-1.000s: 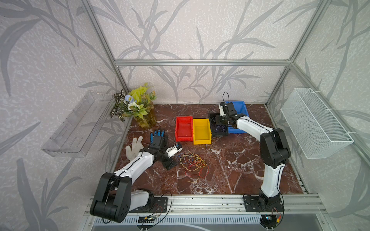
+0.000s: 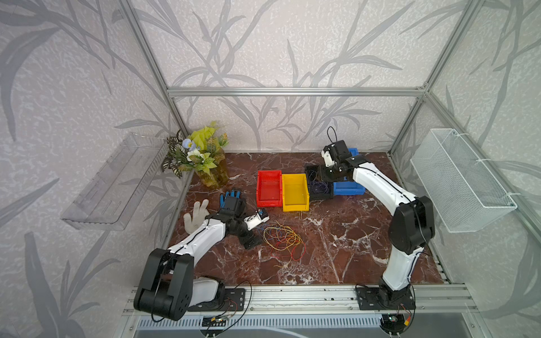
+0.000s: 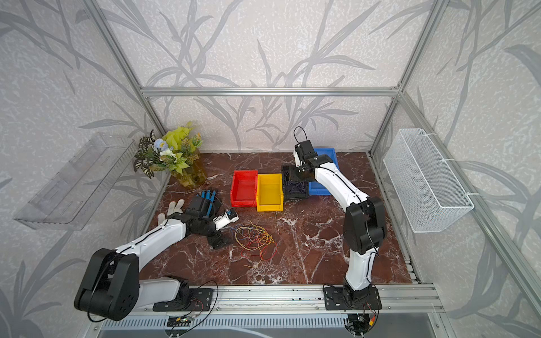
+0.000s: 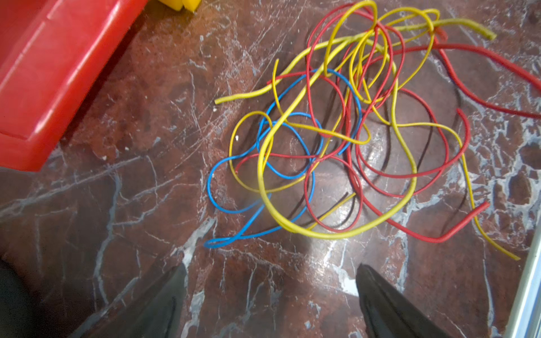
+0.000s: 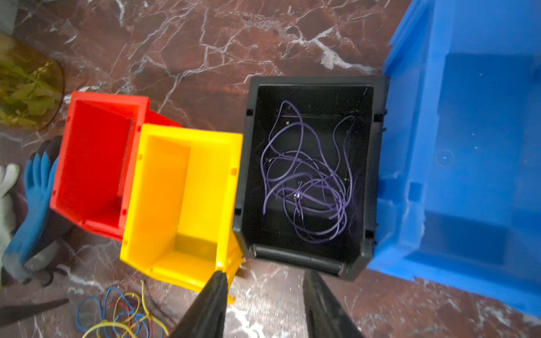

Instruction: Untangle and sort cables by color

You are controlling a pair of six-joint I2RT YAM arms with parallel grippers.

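Observation:
Purple cable (image 5: 324,194) lies loosely coiled inside the black bin (image 5: 256,169). My right gripper hangs above the bins, open, with no cable between its fingers. On the table, a tangle of yellow cable (image 4: 265,174), red cable (image 4: 414,174) and blue cable (image 4: 208,188) lies in front of the bins. Short of this tangle stands my left gripper, open and empty, its fingers apart over bare marble. The red bin (image 5: 93,157), yellow bin (image 5: 155,208) and blue bin (image 5: 473,157) show no cable inside in the right wrist view.
A vase with flowers (image 2: 213,171) stands at the back left. A white glove (image 2: 195,217) and a blue glove (image 5: 36,191) lie by the left arm. White wire basket (image 2: 462,180) hangs on the right wall. Table right of the tangle is clear.
The right gripper has risen away from the black bin and opened wider; the purple cable stays inside.

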